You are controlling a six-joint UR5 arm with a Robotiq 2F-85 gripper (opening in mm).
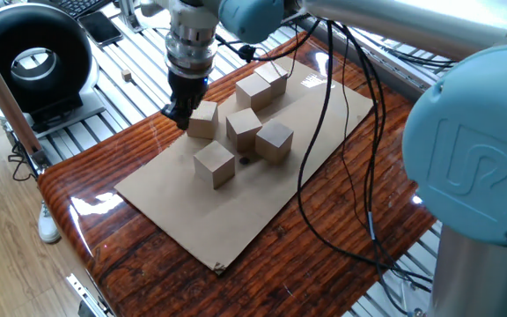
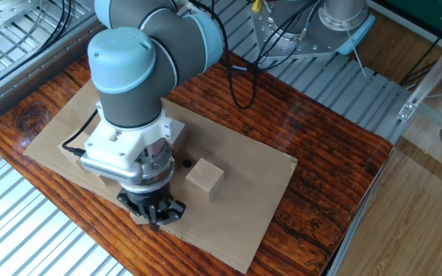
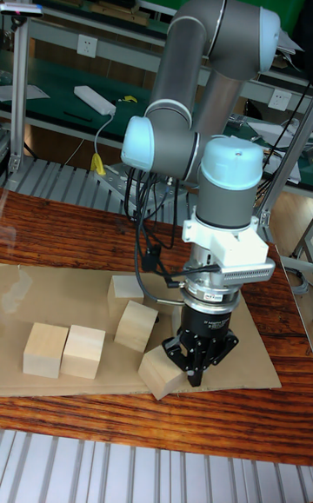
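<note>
Several plain wooden cubes lie on a cardboard sheet [image 1: 179, 198]. One cube [image 1: 203, 121] sits near the sheet's edge, right beside my gripper [image 1: 183, 121]. In exterior view 3 this edge cube [image 3: 159, 373] is just left of the gripper [image 3: 196, 379]; whether they touch is unclear. The black fingers converge to a narrow tip with no cube visible between them, so the gripper looks shut. Other cubes include a front one [image 1: 215, 165], a middle one [image 1: 243, 130] and one beside it [image 1: 274, 143]. Exterior view 2 has most cubes hidden behind the arm, with one cube [image 2: 206, 179] clear.
A pair of cubes [image 1: 254, 91] stands toward the sheet's far end. Black cables [image 1: 311, 158] hang in front of the table on the arm's side. Bare glossy wood [image 2: 328, 176] surrounds the cardboard, and slatted metal [image 1: 117, 97] lies beyond the table's edge.
</note>
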